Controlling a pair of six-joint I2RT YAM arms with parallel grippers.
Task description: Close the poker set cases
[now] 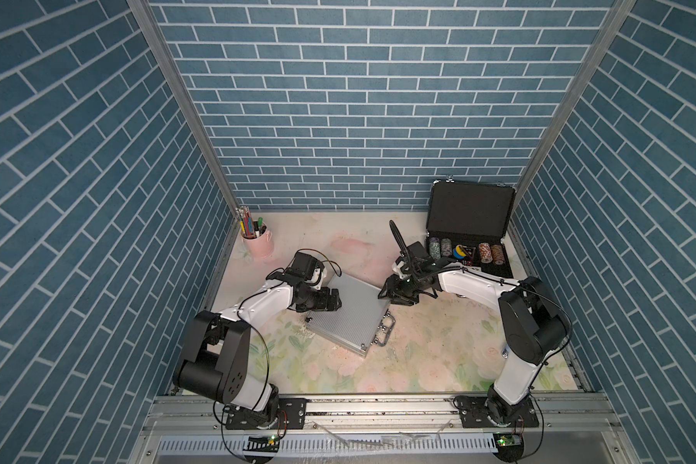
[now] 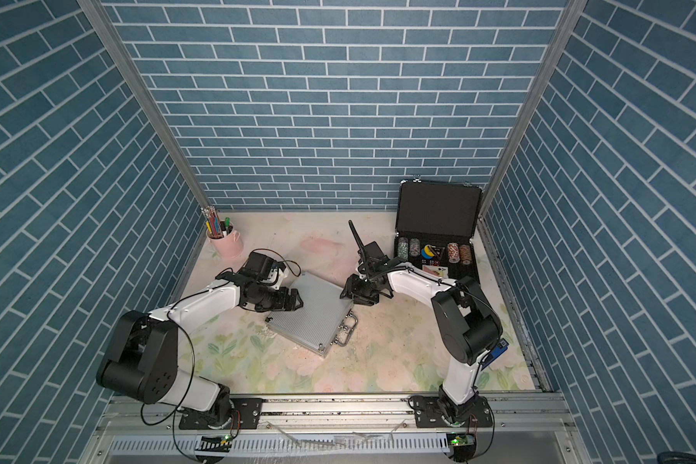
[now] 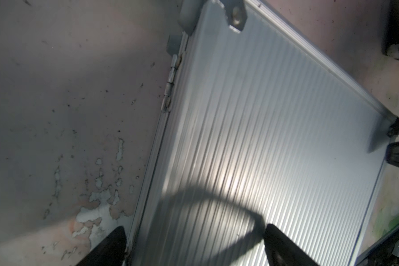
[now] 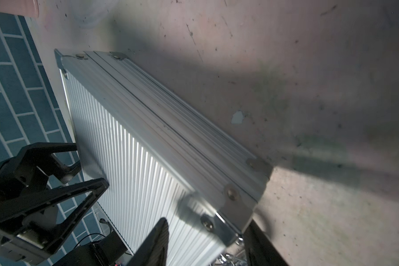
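A silver poker case (image 1: 353, 313) lies with its lid down in the middle of the table, turned at an angle, its handle (image 1: 388, 330) facing front right. Over its left side my left gripper is open, its fingers spread astride the hinged edge, one above the ribbed lid and one beyond it. My right gripper is part open at the right corner, a finger on either side of that corner in the right wrist view; whether they touch it is unclear. A second poker case (image 1: 471, 220) stands open at the back right, lid raised, chips (image 1: 485, 253) showing inside.
A pink cup (image 1: 260, 243) of pens stands at the back left. A blue object (image 2: 495, 352) lies near the right edge, partly behind the right arm. The table's front strip and centre back are clear.
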